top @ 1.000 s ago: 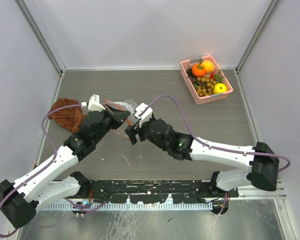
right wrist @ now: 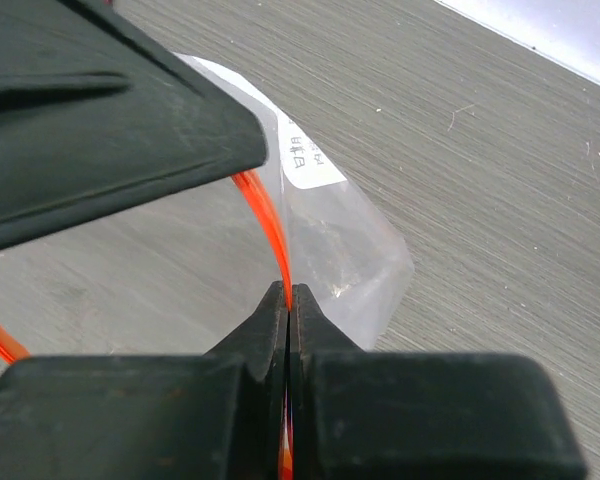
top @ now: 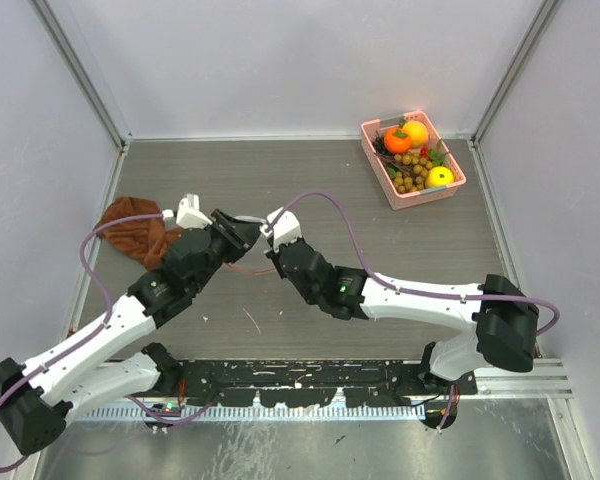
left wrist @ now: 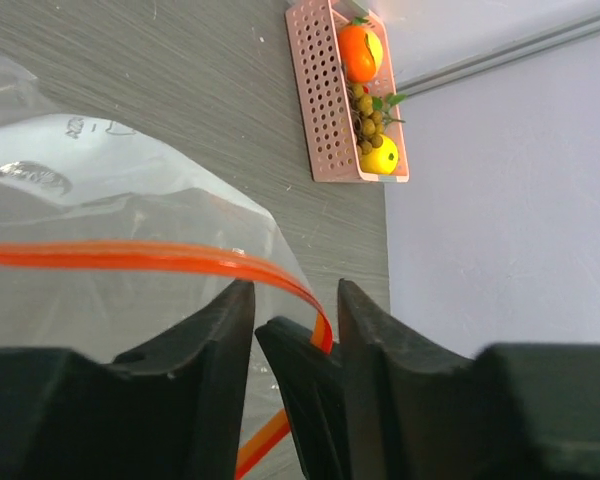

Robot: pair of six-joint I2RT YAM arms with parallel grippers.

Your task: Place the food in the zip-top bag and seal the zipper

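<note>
The clear zip top bag with its orange zipper is held up over the middle of the table. In the right wrist view my right gripper is shut on the orange zipper strip, with the bag hanging behind it. My left gripper is beside it at the bag's upper edge; in the left wrist view its fingertips stand apart around the curve of the strip. The food, oranges, a yellow fruit and small round fruit, lies in the pink basket.
A brown cloth lies at the table's left. The grey table is clear at the back middle and right front. White walls bound it at the back and sides.
My right gripper has moved down, rightward and toward the back to the bag's edge and shut on the zipper strip. The left gripper has shifted slightly toward the front and opened somewhat.
</note>
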